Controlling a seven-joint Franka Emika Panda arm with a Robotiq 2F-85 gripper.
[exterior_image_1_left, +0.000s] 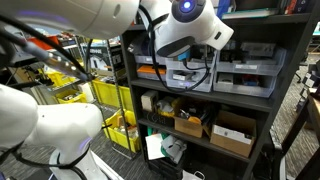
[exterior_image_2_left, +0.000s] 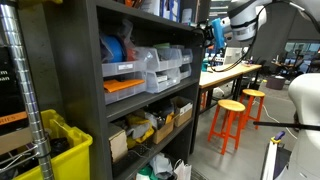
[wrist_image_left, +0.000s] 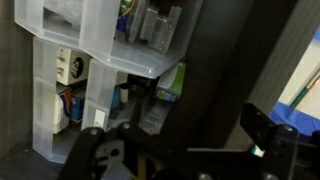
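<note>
My gripper shows as dark fingers along the bottom of the wrist view, open, with nothing held between them. Beyond it are translucent plastic drawers with small items inside, beside a dark shelf board. The white arm crosses the upper part of exterior view 1, in front of the black shelf unit. From the side, the arm reaches in from the right towards the upper end of the shelf; its fingers are too small to make out there.
Clear bins fill the middle shelf, and cardboard boxes stand below. Yellow bins sit at the left. Orange stools stand on open floor beyond the shelf's end.
</note>
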